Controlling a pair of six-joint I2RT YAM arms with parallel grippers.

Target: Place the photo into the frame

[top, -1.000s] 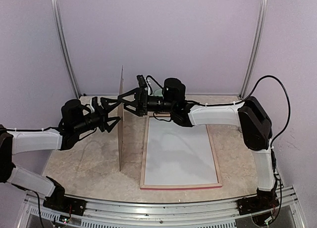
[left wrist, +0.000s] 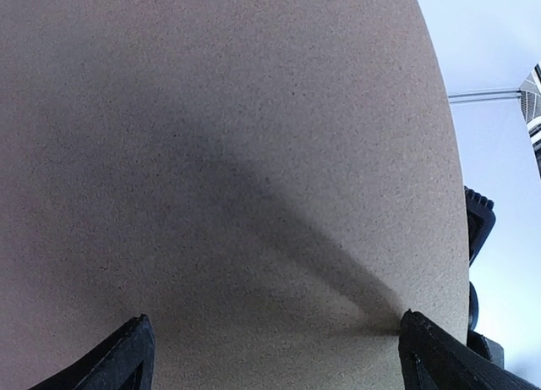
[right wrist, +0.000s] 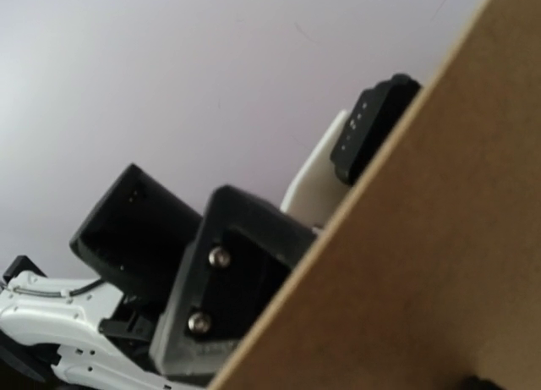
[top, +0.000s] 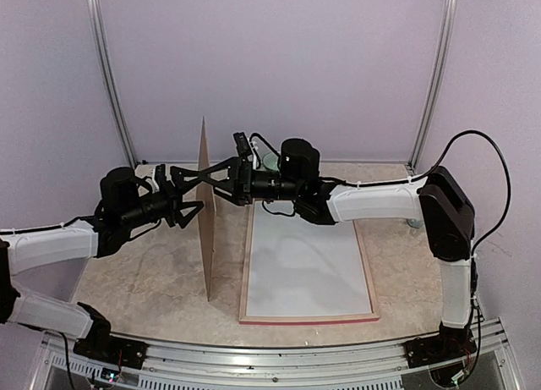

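Observation:
A thin brown board (top: 205, 246) stands upright, almost edge-on, between the two grippers. From the left, my left gripper (top: 201, 194) reaches to it; in the left wrist view its fingers (left wrist: 110, 356) are spread wide and the brown board (left wrist: 254, 195) fills most of the background. My right gripper (top: 209, 180) comes from the right, open, its fingertips at the board. The board (right wrist: 448, 204) covers the right side of the right wrist view. On the table lies the wooden frame (top: 244, 284) around a white panel (top: 308, 267); no picture shows on it.
A greenish round object (top: 270, 161) sits behind the right gripper, mostly hidden. A clear object (top: 415, 223) stands near the right arm. Bare marbled table (top: 152, 280) lies left of the board, with a metal rail (top: 279, 356) along the front.
The board's lower end swung slightly right and now sits a little lower. My right gripper has shifted toward the front a little; the left has moved less.

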